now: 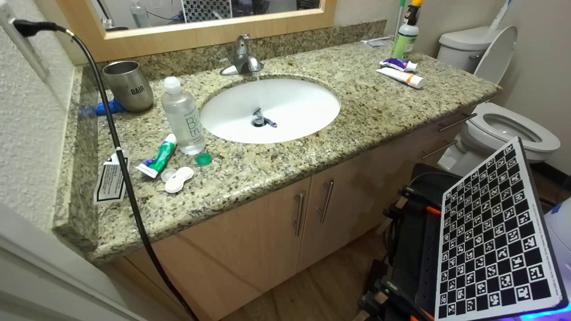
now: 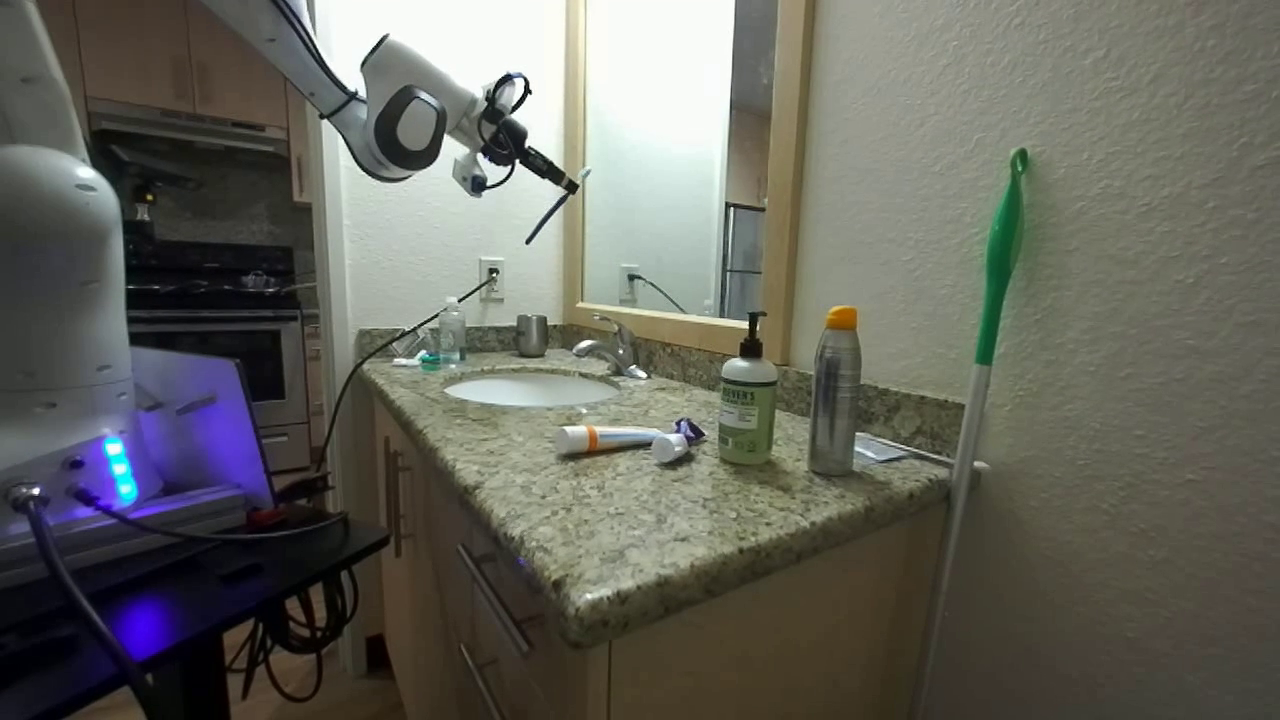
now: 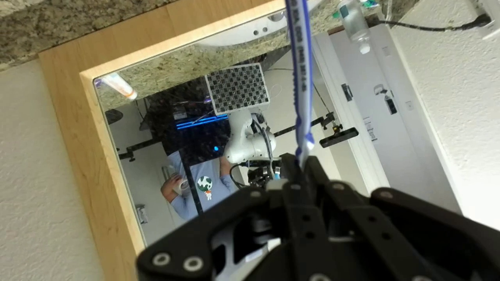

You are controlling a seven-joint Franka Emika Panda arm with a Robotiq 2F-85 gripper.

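My gripper is shut on a slim blue-and-white stick (image 3: 301, 70) with printed lettering, which looks like a toothbrush. It sticks out past the fingers in the wrist view. In exterior view 2 the gripper (image 2: 572, 186) is high above the counter near the mirror, and the dark-looking stick (image 2: 548, 220) slants downward from it. Neither arm nor gripper shows in exterior view 1. Which end of the stick lies between the fingers I cannot tell.
A steel mug (image 1: 130, 88) stands at the counter's left end beside a clear bottle (image 1: 183, 120). A dark blue object (image 1: 263, 118) lies in the sink (image 1: 316, 104). Tubes (image 1: 401, 77), a soap bottle (image 2: 749, 408) and a spray can (image 2: 835, 402) occupy the other end. The mirror frame (image 2: 573, 258) is close.
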